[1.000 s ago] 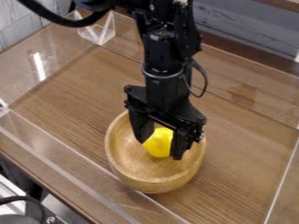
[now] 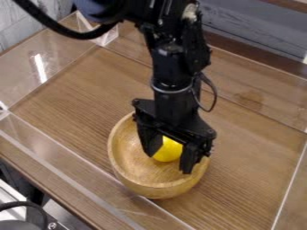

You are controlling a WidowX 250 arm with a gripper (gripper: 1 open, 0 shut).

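Observation:
A round wooden bowl (image 2: 156,180) sits on the table with a yellow object (image 2: 167,150) inside it. The black gripper (image 2: 168,154) is lowered over the bowl, one finger on each side of the yellow object, which is partly hidden behind it. Whether the fingers press on it cannot be told.
The wooden table (image 2: 72,99) is clear to the left and right of the bowl. Clear plastic edging runs along its borders, with cables at the lower left and a white wall behind.
The gripper has shifted slightly over the bowl and now covers more of the yellow object. The bowl has stayed in place.

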